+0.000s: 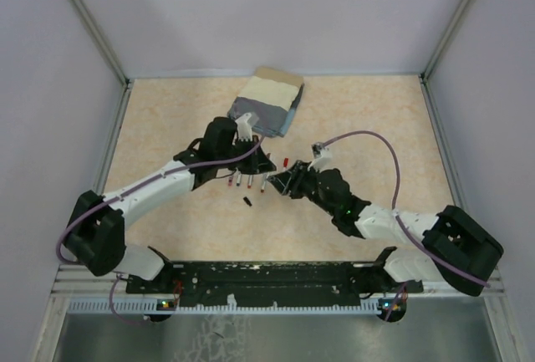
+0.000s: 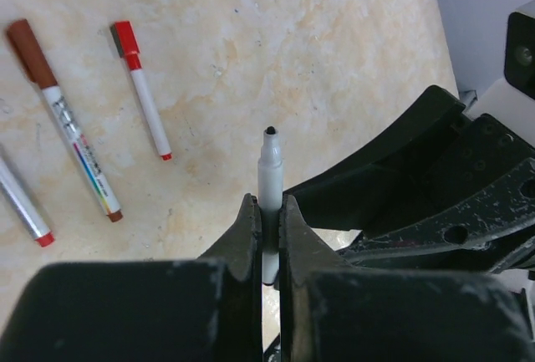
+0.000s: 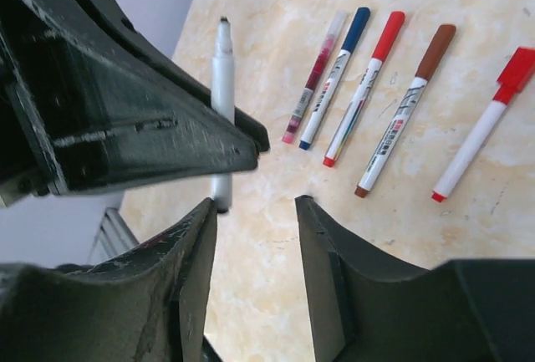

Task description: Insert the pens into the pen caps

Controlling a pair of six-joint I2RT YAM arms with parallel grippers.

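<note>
My left gripper is shut on a white pen (image 2: 270, 170), which stands uncapped with its dark tip upward. In the right wrist view the pen (image 3: 223, 78) passes through the left fingers, its lower end beside the right gripper's left fingertip; contact there cannot be told. My right gripper stands part open, with a gap between its fingers and nothing gripped. On the table a small black cap (image 1: 247, 201) lies in front of the arms. In the right wrist view a small dark piece of it shows by the right fingertip.
Several capped pens lie in a row behind the grippers, among them a brown one (image 3: 405, 111), a red one (image 3: 364, 88) and a red-capped marker (image 3: 472, 149). A folded cloth (image 1: 267, 99) sits at the back. The table's right side is clear.
</note>
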